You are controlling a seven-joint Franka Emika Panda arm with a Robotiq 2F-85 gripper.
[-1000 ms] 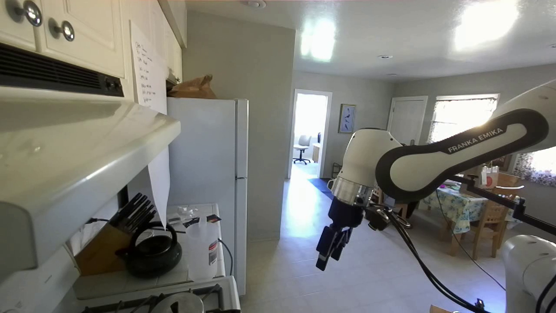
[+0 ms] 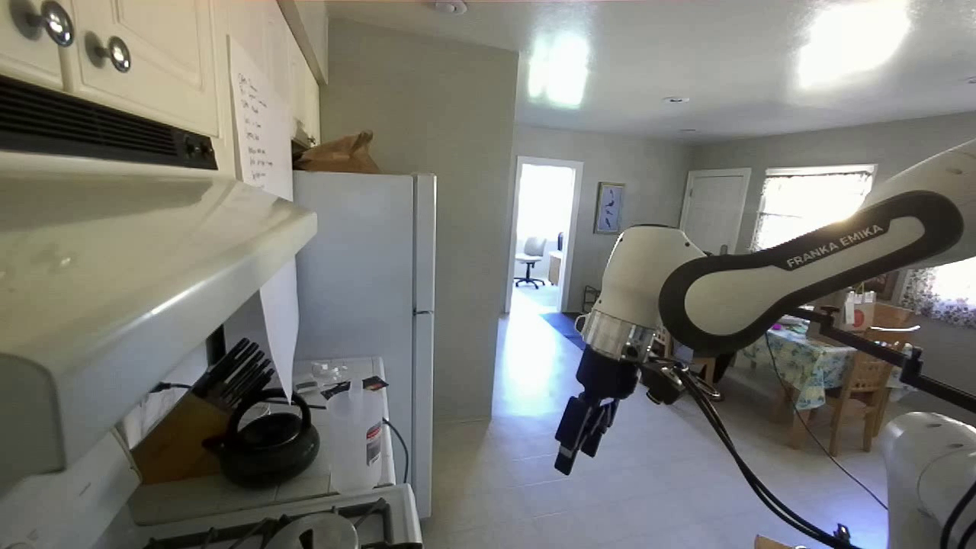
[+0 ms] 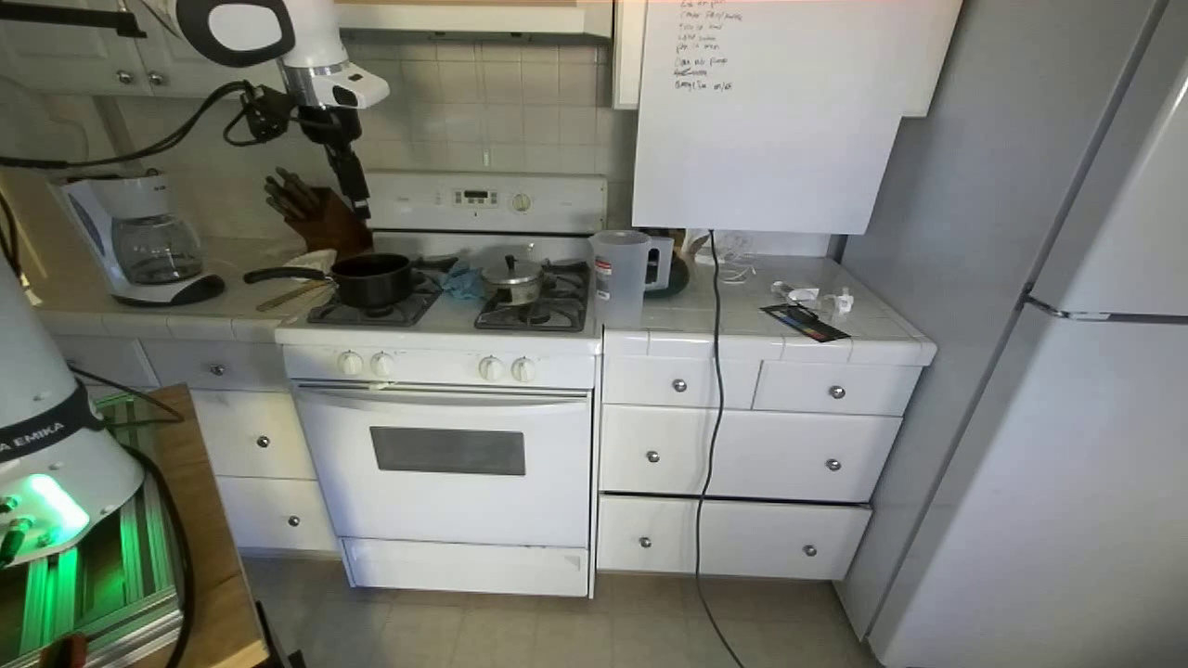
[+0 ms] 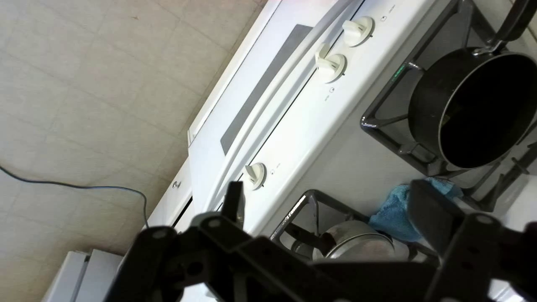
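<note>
My gripper (image 2: 577, 460) hangs in the air with its fingers pointing down. In the wrist view its two fingers (image 4: 231, 204) stand wide apart, with nothing held between them. Below lies the stove (image 4: 322, 161). A black saucepan (image 4: 428, 108), empty as far as its dark inside shows, rests on one burner grate. On the other grate sits a lidded metal pot (image 4: 347, 236), partly covered by the gripper. A crumpled blue cloth (image 4: 395, 216) lies between the two, partly behind one finger.
A clear pitcher (image 3: 619, 278) stands right of the burners on the counter (image 3: 679, 315). A knife block (image 3: 334, 226) and coffee maker (image 3: 145, 239) stand left. The range hood (image 2: 137, 274) overhangs the stove. A black cable (image 3: 716, 378) hangs down the drawers.
</note>
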